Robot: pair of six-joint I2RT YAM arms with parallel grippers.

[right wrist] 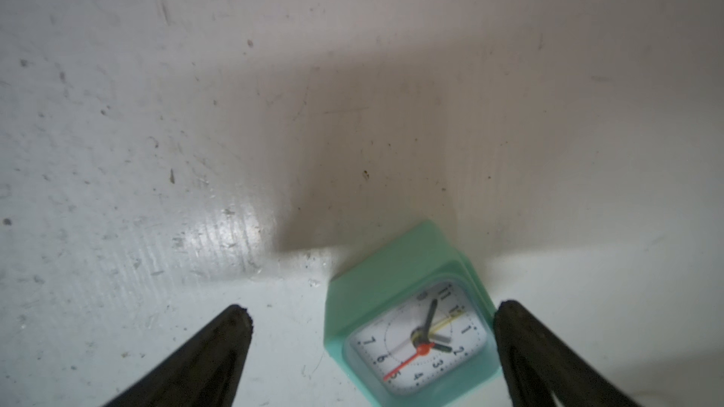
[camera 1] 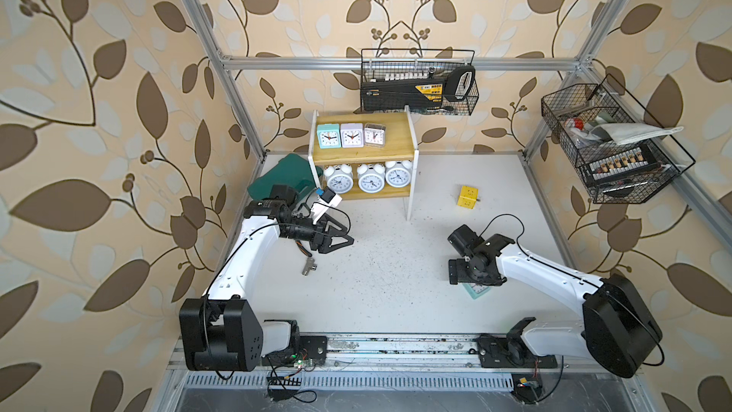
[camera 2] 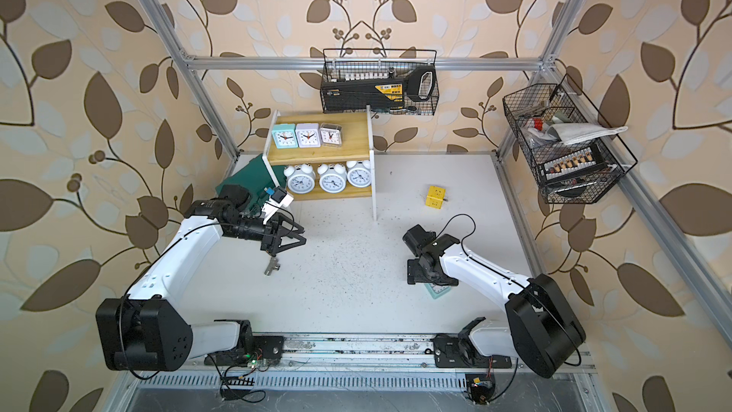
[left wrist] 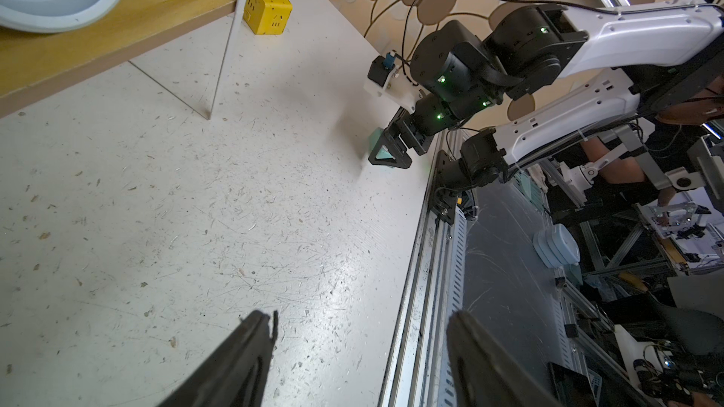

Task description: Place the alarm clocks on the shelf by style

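Note:
A mint-green square clock [right wrist: 414, 331] lies face up on the table, turned at an angle. My right gripper is open just above it; the right finger comes close to the clock's side, and whether they touch cannot be told. On the wooden shelf's upper board [camera 1: 392, 126] stand a mint clock [camera 1: 328, 135], a lilac clock [camera 1: 351, 135] and a pinkish clock [camera 1: 374, 134]. Below them, three round white twin-bell clocks [camera 1: 371, 178] fill the lower board. My left gripper hangs over the table in front of the shelf, its fingers apart and empty.
A yellow cube [camera 1: 467, 197] sits on the table right of the shelf. Green cloth [camera 1: 282, 175] lies at the shelf's left, and a small metal piece [camera 1: 309, 265] rests near the left gripper. Wire baskets [camera 1: 625, 145] hang at the back and right. The table's middle is bare.

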